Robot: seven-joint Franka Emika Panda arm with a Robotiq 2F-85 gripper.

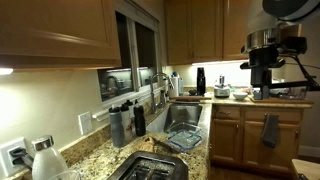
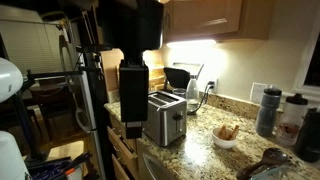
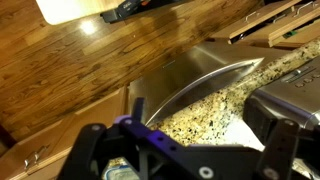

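Note:
My gripper hangs over the counter's edge in the wrist view, its two dark fingers wide apart and nothing visible between them. In exterior view 1 the gripper (image 1: pixel 262 78) is at the upper right, well out from the sink. Large and dark in exterior view 2, the gripper (image 2: pixel 132 112) stands in front of the silver toaster (image 2: pixel 166 118) and hides part of it. A white bowl (image 2: pixel 225 138) with brownish contents sits on the granite counter (image 2: pixel 195 150), right of the toaster. The toaster (image 3: pixel 290 98) also shows at the wrist view's right edge.
Dark bottles (image 2: pixel 268 110) and ladles (image 2: pixel 268 160) occupy the counter's right part. A clear container lies near the sink (image 1: pixel 186 112). Below the counter edge is a steel appliance front with a curved handle (image 3: pixel 200 82). Wooden floor (image 3: pixel 90 70) is open beyond it.

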